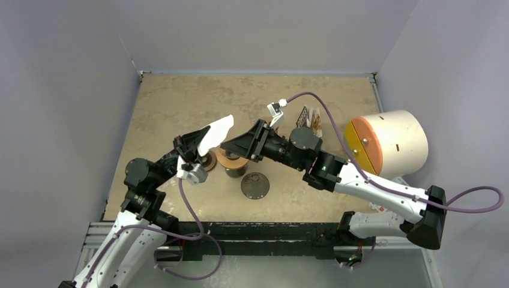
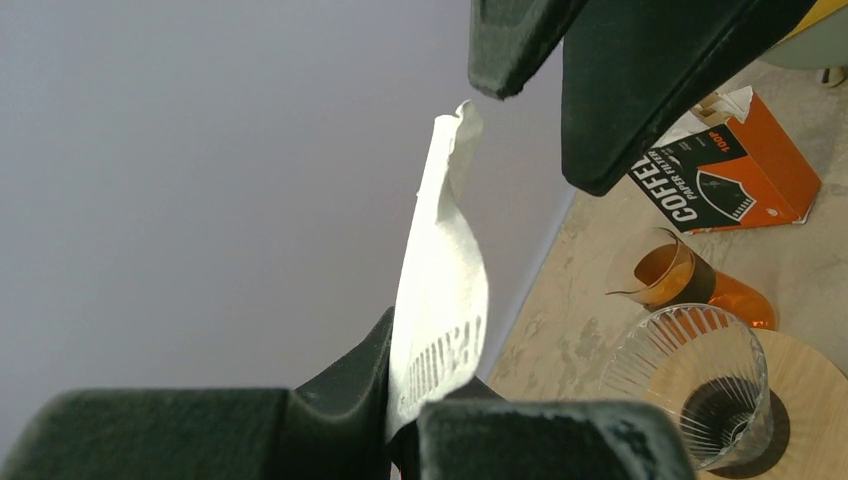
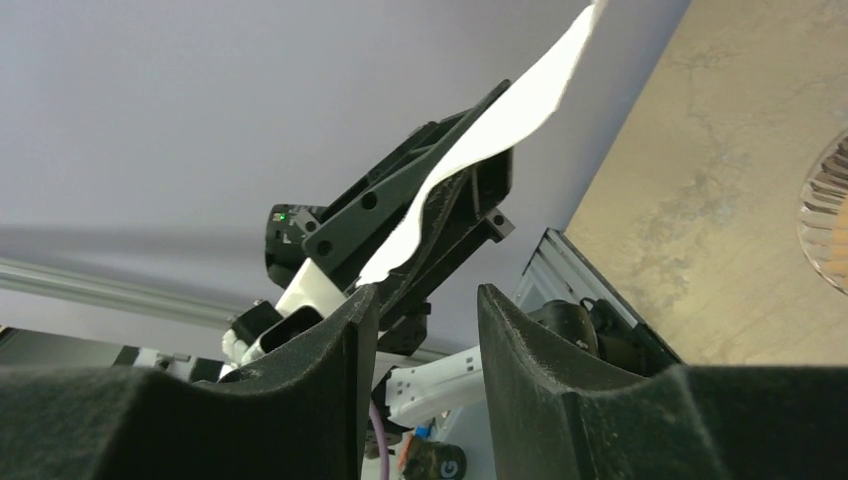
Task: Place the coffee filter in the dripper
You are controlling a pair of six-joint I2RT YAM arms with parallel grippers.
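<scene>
The white paper coffee filter (image 1: 217, 132) is pinched at one edge by my left gripper (image 1: 206, 132), which is shut on it. In the left wrist view the filter (image 2: 440, 280) stands up narrow from the fingers, seen nearly edge-on. My right gripper (image 1: 222, 147) is open close to the filter's free side; in the right wrist view the paper (image 3: 490, 135) shows beyond its fingertips, with nothing clearly between them. Below, the clear ribbed dripper (image 2: 640, 350) has a wooden collar (image 1: 239, 163), partly covered by the right gripper in the top view.
An orange-and-black paper filter box (image 2: 740, 170) and an amber glass (image 2: 742, 298) stand beyond the dripper. A round dark disc (image 1: 255, 186) lies on the table near it. A cream-and-yellow cylinder (image 1: 393, 144) is at the right. The table's back left is clear.
</scene>
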